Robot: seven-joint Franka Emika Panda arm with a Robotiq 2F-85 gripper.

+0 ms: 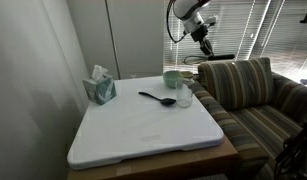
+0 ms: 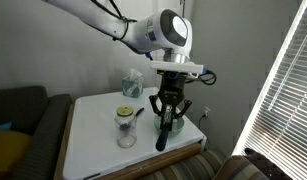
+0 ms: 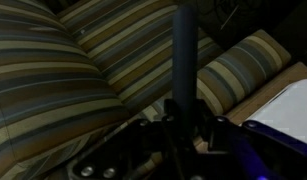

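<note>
A whisk with a dark handle and thin wire loops hangs in the air, with my gripper shut on it. In the exterior view 2, the handle points down and toward the camera below the gripper. The wrist view shows the dark handle reaching out from my dim gripper over the striped couch. Below and to the left in exterior view 1 sits a green bowl at the far edge of the white table.
A clear glass and a black spoon are near the bowl. The tissue box stands at the table's left edge. A striped couch adjoins the table's right side. The table's front half is bare.
</note>
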